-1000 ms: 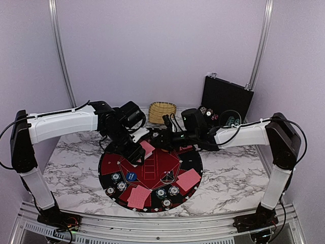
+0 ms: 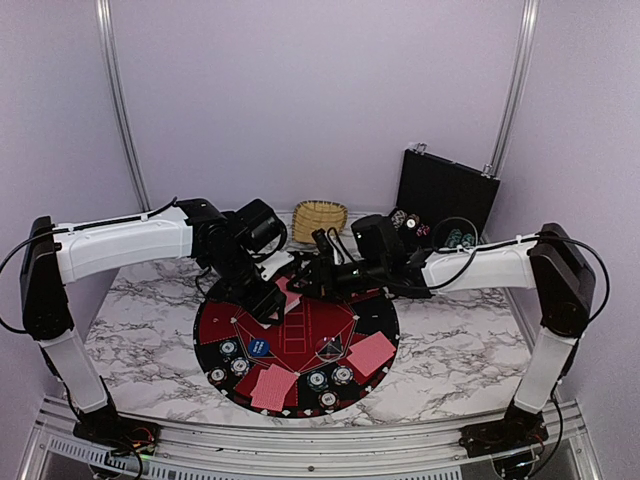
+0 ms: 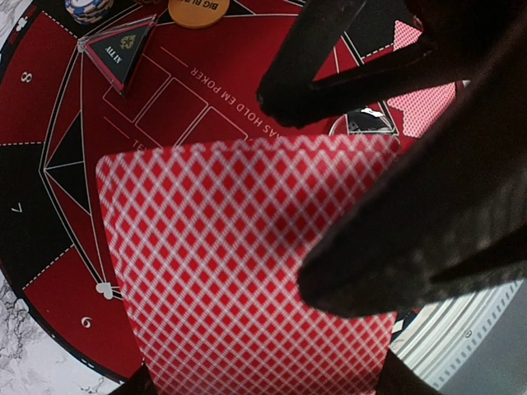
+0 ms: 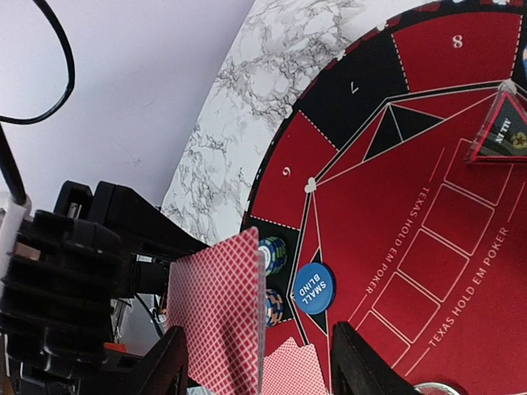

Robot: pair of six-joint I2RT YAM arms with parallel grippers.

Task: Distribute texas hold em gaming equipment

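Note:
A red-checked card deck (image 3: pixel 239 247) fills the lower left wrist view, gripped by my left gripper (image 2: pixel 270 305), which is shut on it above the round poker mat (image 2: pixel 215 325). In the right wrist view the deck (image 4: pixel 214 296) hangs between the mat and the camera. My right gripper (image 2: pixel 315 275) is open close beside it; its fingers reach along the bottom of that view. On the mat lie red card piles (image 2: pixel 370 353), the small blind button (image 4: pixel 313 288), the orange big blind button (image 3: pixel 198 10), an all-in triangle (image 3: pixel 117 53) and several chips (image 2: pixel 318 381).
A woven basket (image 2: pixel 319 216) stands at the back. An open black case (image 2: pixel 440 185) with chips is at the back right. Bare marble table (image 2: pixel 450 350) surrounds the mat at left and right.
My right gripper has shifted slightly left toward the held deck. The left arm and the things on the mat look unchanged.

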